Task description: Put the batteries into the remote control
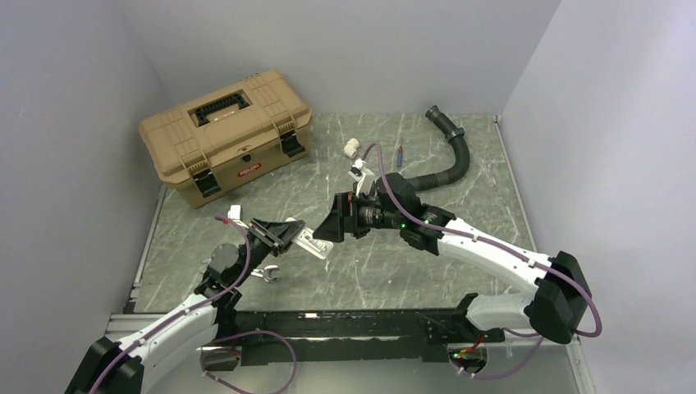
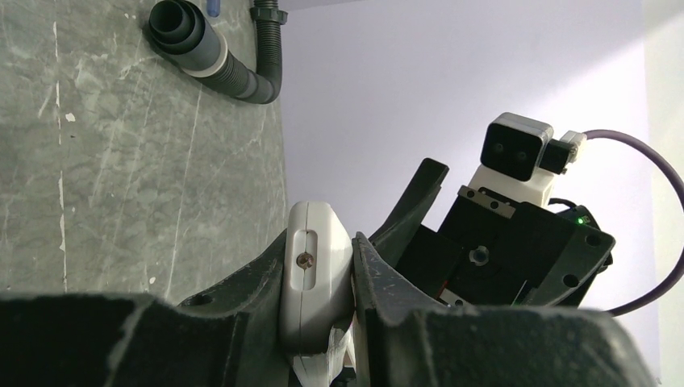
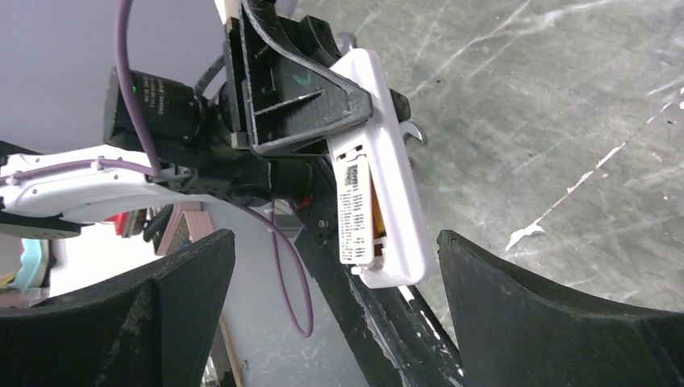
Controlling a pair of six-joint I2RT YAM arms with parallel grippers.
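The white remote is held in my left gripper (image 1: 294, 231), which is shut on it; in the left wrist view its end (image 2: 316, 282) stands up between the dark fingers. Its back compartment shows a white battery (image 3: 353, 211) cover with printed label, sitting ajar, and some orange beside it. My right gripper (image 1: 330, 220) hangs just right of the remote, open; its two fingers (image 3: 532, 318) frame the remote's lower end in the right wrist view, with nothing seen between them.
A tan toolbox (image 1: 226, 135) fills the back left. A black hose (image 1: 443, 172), a small blue tool (image 1: 400, 156) and white cylindrical pieces (image 1: 351, 148) lie at the back. A wrench (image 1: 269, 273) lies below the left gripper.
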